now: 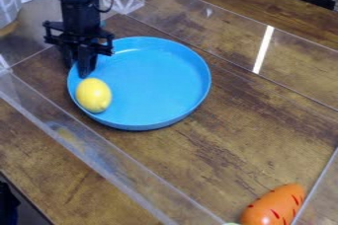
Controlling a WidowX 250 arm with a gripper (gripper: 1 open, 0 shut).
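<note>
A blue plate holds a yellow egg-shaped object at its near left. My black gripper is at the plate's left rim, just above and behind the yellow object, apart from it as far as shows. Its fingers look shut, with nothing visible between them, though they are small and dark.
A toy carrot lies at the bottom right on the wooden table. Clear walls border the work area. The table right of the plate is bare.
</note>
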